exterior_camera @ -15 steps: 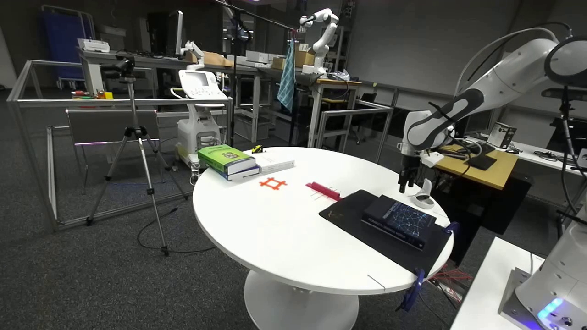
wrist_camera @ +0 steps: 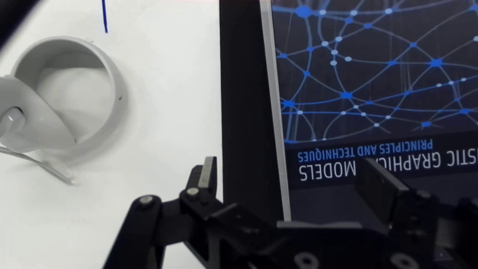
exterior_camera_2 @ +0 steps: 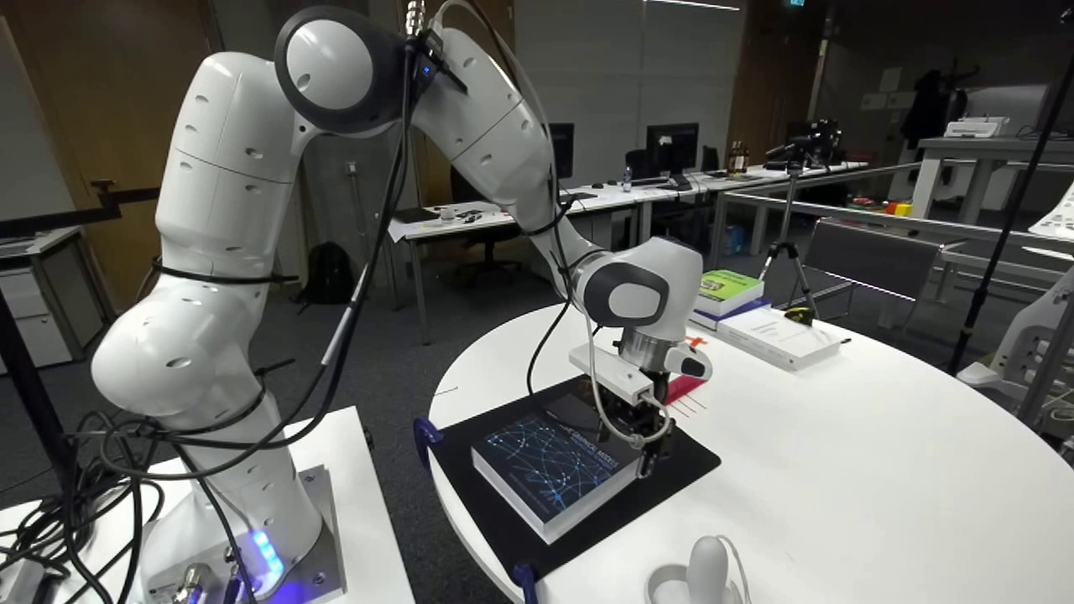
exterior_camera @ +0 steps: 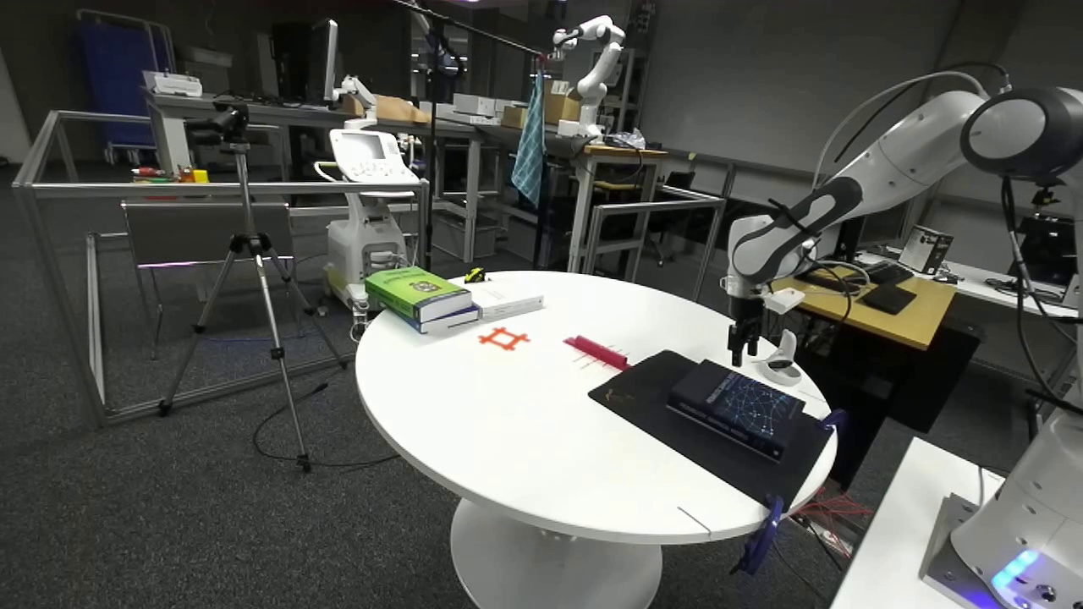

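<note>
My gripper is open, its two fingers wide apart with nothing held between them. In the wrist view, one finger (wrist_camera: 208, 175) lies over the white tabletop beside the mat and the other appears over the cover of the dark book (wrist_camera: 372, 112), so the book's pale edge passes between them. The book (exterior_camera_2: 559, 458) lies flat on the black mat (exterior_camera_2: 664, 473), network pattern facing up. In the second exterior view the fingertips are near the book's side, close to the mat; whether they touch anything cannot be told.
A white ring-shaped controller (exterior_camera: 781, 364) stands on the round table (exterior_camera: 487, 406) near the gripper. Blue clamps (exterior_camera: 763, 533) hold the mat at the table edge. A red object (exterior_camera: 599, 352), an orange frame (exterior_camera: 503, 338) and stacked books (exterior_camera: 418, 294) lie farther off. The table's middle is clear.
The arm has come down and left in the first exterior view, bringing the gripper closer to the book. The wrist has turned more upright. The book and controller have stayed put.
</note>
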